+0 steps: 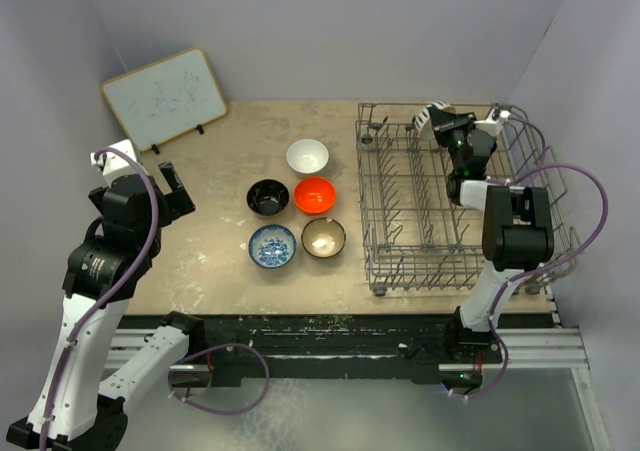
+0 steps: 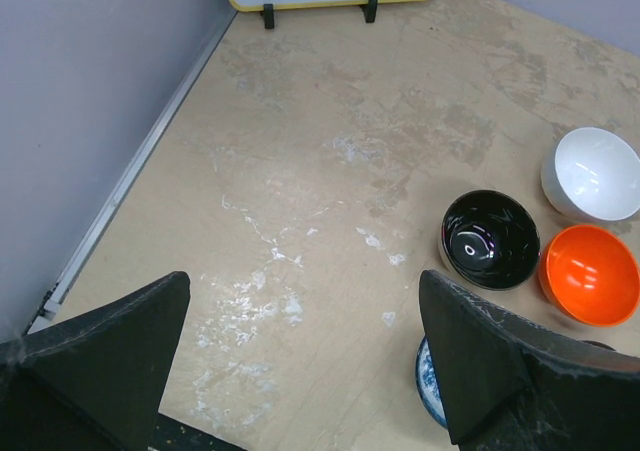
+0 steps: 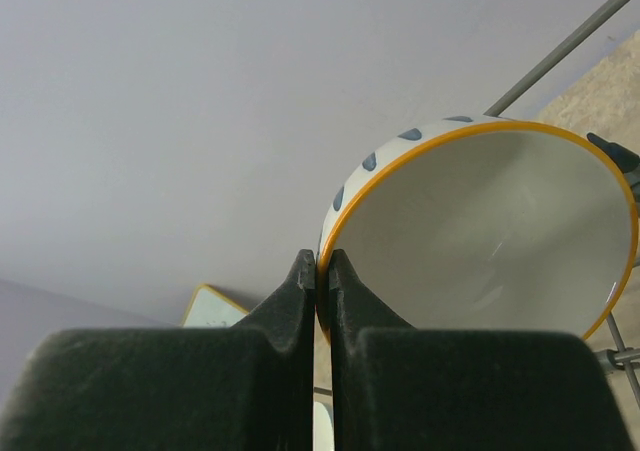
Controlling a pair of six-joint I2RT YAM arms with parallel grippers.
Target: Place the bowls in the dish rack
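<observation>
In the right wrist view, a white bowl with dark markings and an orange-yellow rim stands tilted on its side. My right gripper is shut on the near edge of its rim. From the top view this bowl is at the back of the wire dish rack; whether it rests on the tines cannot be told. Left of the rack, upright on the table, are a white bowl, a black bowl, an orange bowl, a blue-patterned bowl and a brown bowl. My left gripper is open and empty.
A small whiteboard leans at the back left. Walls close in the table behind and on both sides. Bare tabletop lies between the left gripper and the bowls. The rack's front and middle rows hold no bowls.
</observation>
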